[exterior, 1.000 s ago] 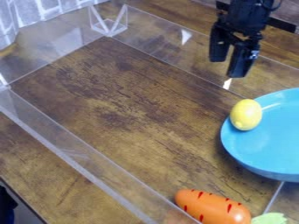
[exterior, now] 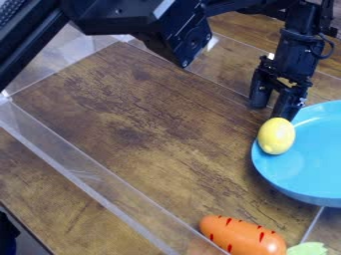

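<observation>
My black gripper [exterior: 277,98] hangs low at the upper right, just behind a yellow egg-shaped object [exterior: 277,135], with its fingers open and pointing down by the rim of a blue plate [exterior: 301,175]. The yellow object sits on the plate's left edge. An orange toy carrot [exterior: 242,235] lies at the bottom right.
A clear plastic barrier [exterior: 94,181] runs along the left and back of the wooden surface [exterior: 140,110]. The middle of the surface is bare.
My gripper has come down toward the yellow object and the plate, and more of the arm now shows at the top. The yellow object has shifted slightly toward the front left; the other objects look unmoved.
</observation>
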